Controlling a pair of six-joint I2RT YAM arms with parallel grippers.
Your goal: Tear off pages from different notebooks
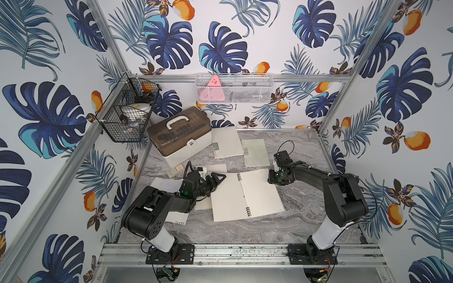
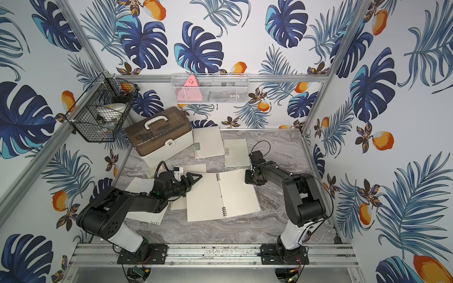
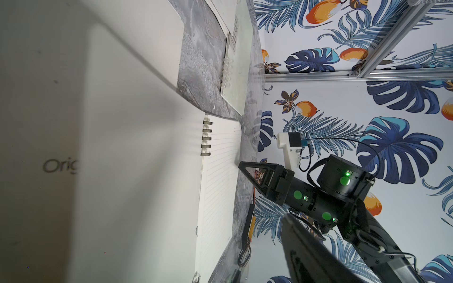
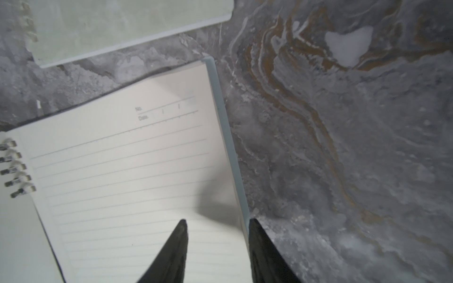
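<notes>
An open spiral notebook (image 1: 259,193) lies at front centre, lined right page up and blank left page (image 2: 203,202). My left gripper (image 1: 214,181) is over the left page's outer side; how far its fingers stand apart is hard to see. My right gripper is at the right page's outer edge, fingers apart, one over the paper and one by the edge, nothing visible between them. A pale green notebook (image 1: 255,153) and a white notebook (image 1: 227,140) lie behind. More paper (image 2: 144,214) lies under and beside the left arm.
A brown-lidded toolbox (image 1: 179,129) stands at the back left, below a black wire basket (image 1: 127,113). A white mesh basket (image 1: 234,89) hangs on the back wall. The marble table (image 1: 306,155) is clear at the right.
</notes>
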